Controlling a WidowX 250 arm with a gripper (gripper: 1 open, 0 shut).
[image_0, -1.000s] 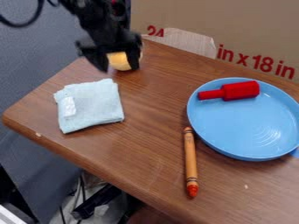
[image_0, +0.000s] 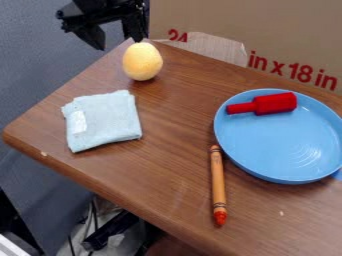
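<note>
My black gripper (image_0: 115, 30) hangs at the top left, above and a little to the left of a pale yellow egg-shaped object (image_0: 142, 62) that stands on the wooden table (image_0: 147, 180). The gripper is apart from it; its lower tips show, but I cannot tell how far they are open. A folded light blue cloth (image_0: 102, 122) lies at the left. A blue plate (image_0: 281, 150) sits at the right with a red cylinder with a handle (image_0: 273, 104) on it. An orange crayon (image_0: 218, 186) lies left of the plate.
A cardboard box (image_0: 267, 30) stands along the back edge. The table's middle, between cloth and plate, is clear. Its left edge drops away to a grey surface and dark objects below.
My gripper has risen up and left, away from the yellow object, which now shows fully. The other objects have not moved.
</note>
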